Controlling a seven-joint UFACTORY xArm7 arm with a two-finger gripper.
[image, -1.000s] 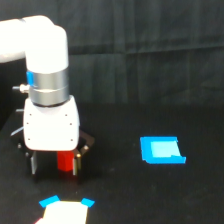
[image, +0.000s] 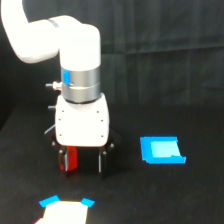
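The white gripper (image: 83, 160) points down over the black surface at the left of the camera view. Its fingers stand apart, with dark space showing between them. A red object (image: 72, 160) is low at the gripper's left side, partly covered by the left finger. Whether that finger touches it or only stands in front of it I cannot tell. The right finger is well clear of the red.
A pale square edged with blue tape (image: 163, 150) lies on the right. At the bottom left is another pale patch (image: 66, 213) with blue tape at its corners and some red beside it. Much of the black surface is bare.
The arm and gripper have shifted to the right. The red object, seen between the fingers before, stays at about the same spot and now appears by the left finger.
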